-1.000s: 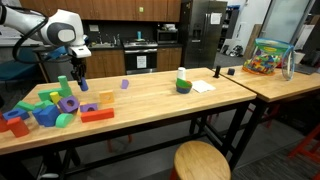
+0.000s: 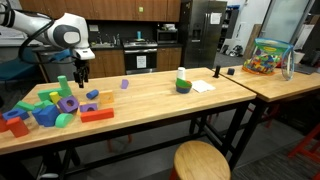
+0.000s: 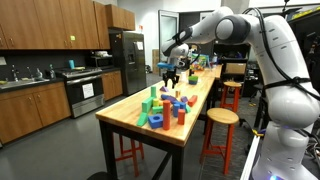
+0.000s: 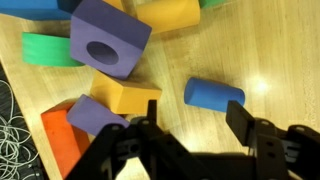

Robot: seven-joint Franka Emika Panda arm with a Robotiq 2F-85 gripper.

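Note:
A blue cylinder point(image 4: 213, 95) lies on its side on the wooden table, apart from the neighbouring blocks in the wrist view. My gripper is open above it, its fingers point(image 4: 150, 125) spread and nothing gripped. In exterior view 1 the same cylinder point(image 2: 92, 94) rests on the tabletop just below and to the right of the gripper point(image 2: 83, 79). From the other side, the gripper point(image 3: 171, 81) shows small above the far part of the block group.
Close by are a purple block with a hole point(image 4: 108, 40), a yellow block point(image 4: 124, 95) and a red block point(image 4: 65, 138). A green bowl point(image 2: 183, 87) stands farther right. Much of the table point(image 2: 150, 108) between is bare.
Earlier the blue cylinder hung upright beneath the gripper. Now it has been let go and lies on the table, slightly to the right, with the gripper open above.

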